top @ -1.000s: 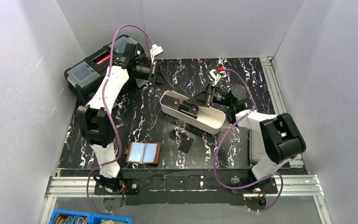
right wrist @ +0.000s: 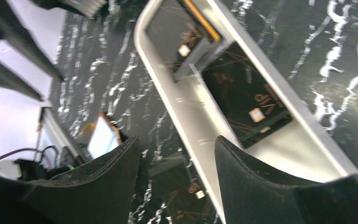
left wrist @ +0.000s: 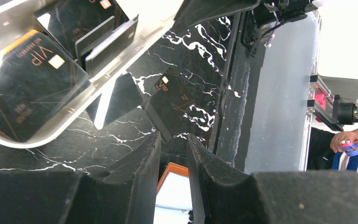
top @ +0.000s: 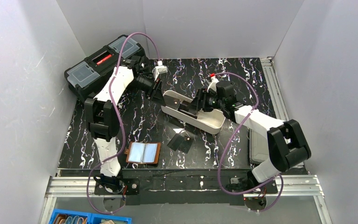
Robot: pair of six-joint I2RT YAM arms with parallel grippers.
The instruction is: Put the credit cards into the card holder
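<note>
A white oblong tray [top: 212, 126] holds several black cards [left wrist: 32, 88], some standing on edge. More black cards [top: 179, 143] lie on the marble table in front of it. The open brown card holder [top: 142, 152] with clear sleeves lies front left. My left gripper [top: 156, 95] is over the tray's left end; in its wrist view the fingertips [left wrist: 193, 144] stand a little apart, with nothing seen held. My right gripper [top: 200, 102] is open above the tray's middle, empty between its fingers.
A black toolbox [top: 81, 77] fills the back left. A metal rail [top: 275, 84] runs along the right edge. Some free table lies behind the tray and at the front right.
My left gripper has moved down and right toward the tray's left end. The right arm has shifted slightly. A second card shows clearly on the table before the tray.
</note>
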